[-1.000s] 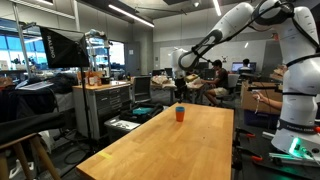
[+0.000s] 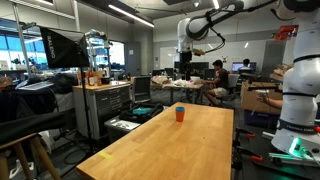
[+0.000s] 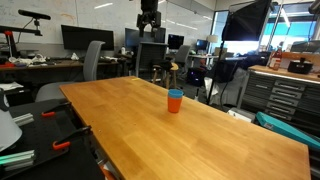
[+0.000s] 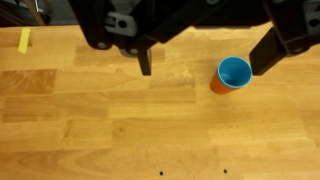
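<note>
An orange cup with a blue rim and inside (image 2: 180, 115) stands upright on the wooden table. The wrist view looks down into the cup (image 4: 235, 72), which lies well below the fingers and nearer the right-hand one. My gripper is open, its two dark fingers wide apart with nothing between them. High over the far part of the table, the arm holds it clear of the cup, as exterior view 1 shows.
The wooden table (image 2: 150, 152) is bare around the cup, with wide free room towards the near end. A strip of yellow (image 4: 24, 40) shows at the wrist view's upper left. A black panel on a stand (image 2: 65, 48) rises beside the table.
A second ago the gripper hung lower, but still clear of the cup. It has since risen far above the table, and the cup has stayed in place.
</note>
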